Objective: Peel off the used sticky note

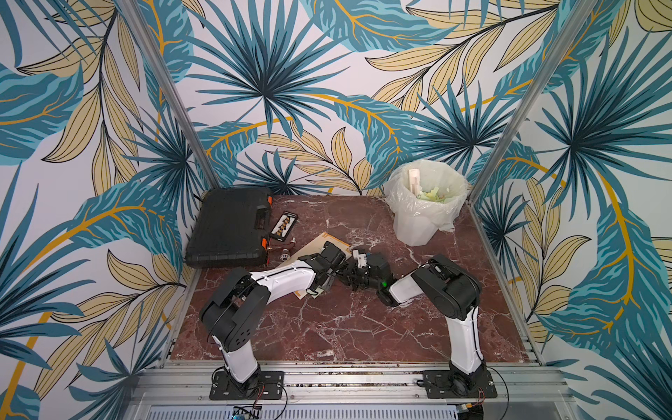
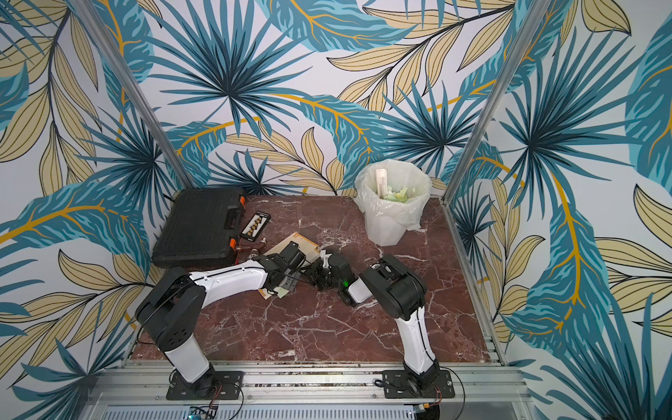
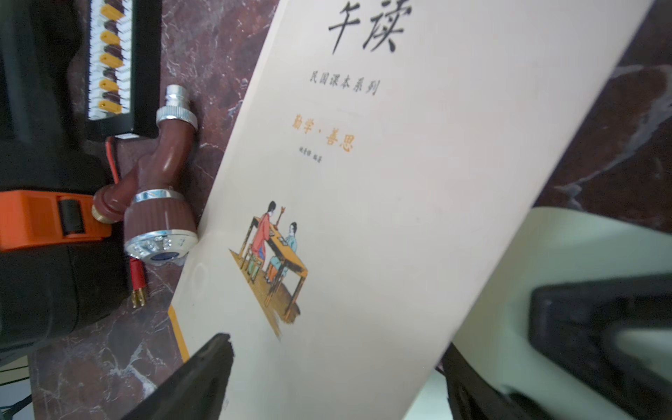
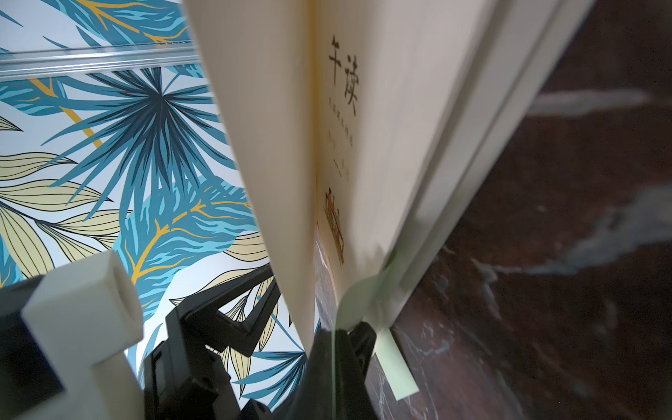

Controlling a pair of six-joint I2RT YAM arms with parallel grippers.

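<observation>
The cream booklet with Chinese print lies in the middle of the table, its cover lifted in the right wrist view. My left gripper is open over it. My right gripper is low at the booklet's edge, shut on a thin pale green sticky note (image 4: 357, 304); another pale green strip (image 4: 395, 364) hangs below the pages beside it. In the top views both grippers meet over the booklet and hide part of it.
A black case (image 1: 224, 227) stands at the left, with a small boxed set (image 1: 284, 225) and brown tap fitting (image 3: 157, 217) beside it. A lined bin (image 1: 413, 224) with green scraps stands at the back right. The front of the table is clear.
</observation>
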